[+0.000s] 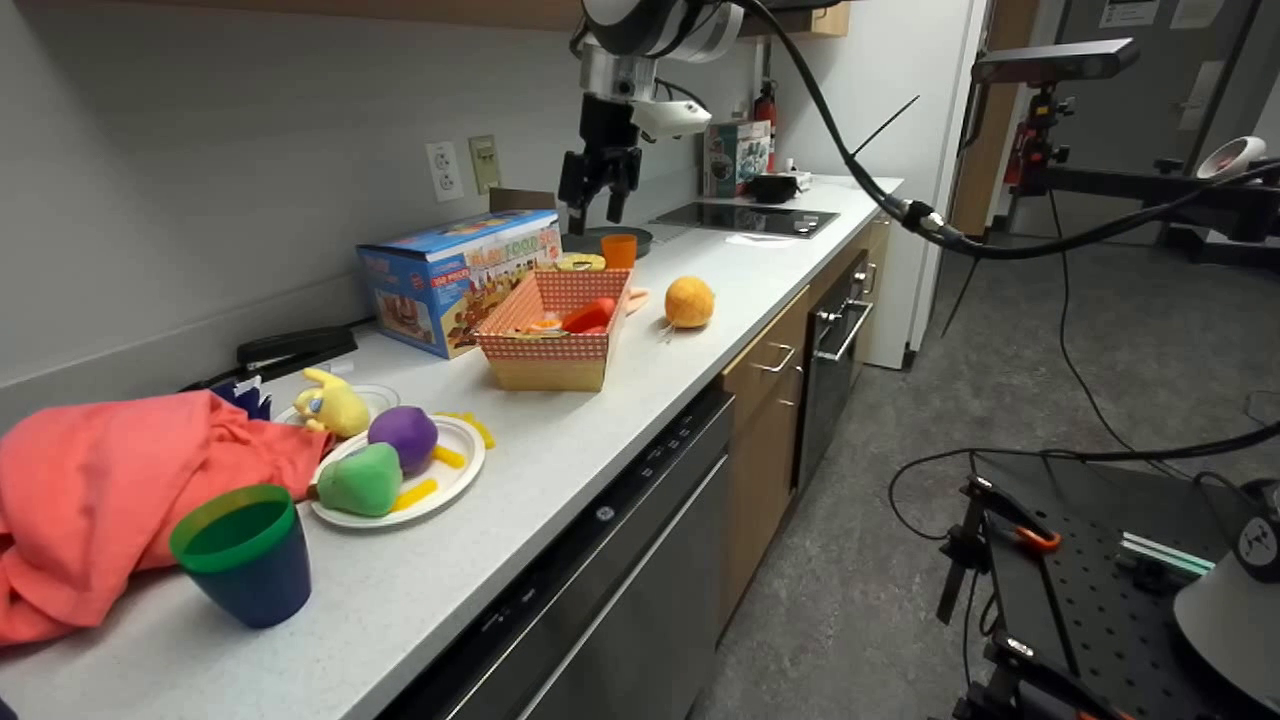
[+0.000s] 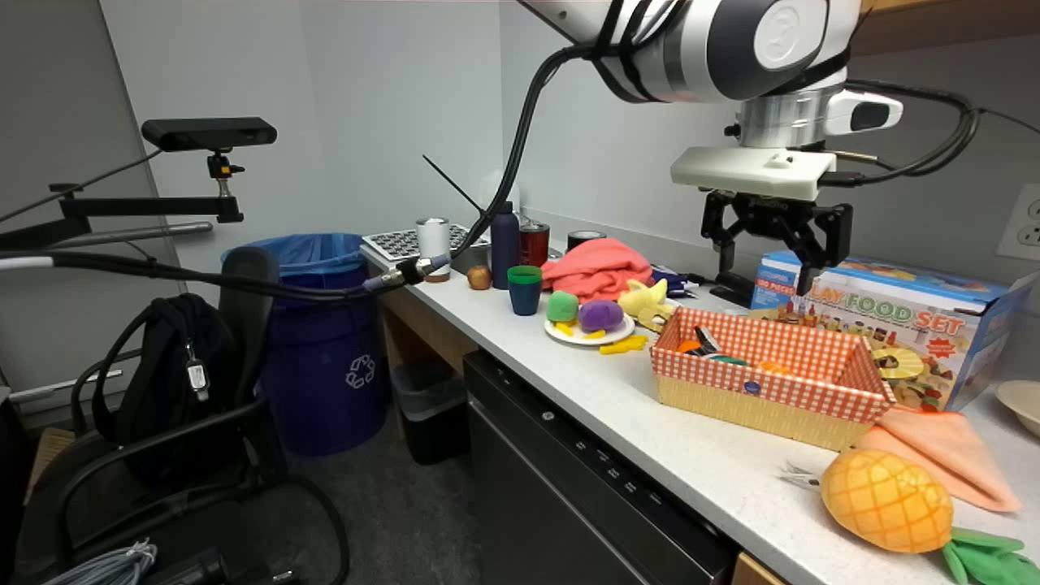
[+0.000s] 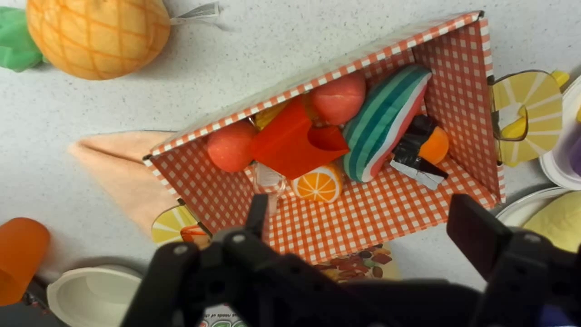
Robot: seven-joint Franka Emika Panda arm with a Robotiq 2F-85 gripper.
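My gripper is open with nothing between its fingers, hanging well above the counter by the basket's wall side. The red checked basket [image 2: 770, 400] holds a red fries carton [image 3: 297, 136], two pinkish-red round pieces, a watermelon slice [image 3: 384, 122], an orange slice [image 3: 317, 185], and a black-and-orange piece [image 3: 422, 147]. A plush pineapple [image 2: 887, 500] lies on the counter outside the basket. Farther along, a white plate [image 1: 462, 480] bears a green pear-like plush [image 1: 360, 480], a purple plush [image 1: 403, 437] and yellow sticks.
A play food box [image 1: 462, 278] stands between basket and wall. Near the basket lie a peach cloth [image 2: 941, 453], an orange cup [image 3: 22, 259] and a pale bowl [image 3: 92, 297]. A coral cloth [image 1: 132, 480] and a blue-green cup [image 1: 246, 558] occupy the counter's other end.
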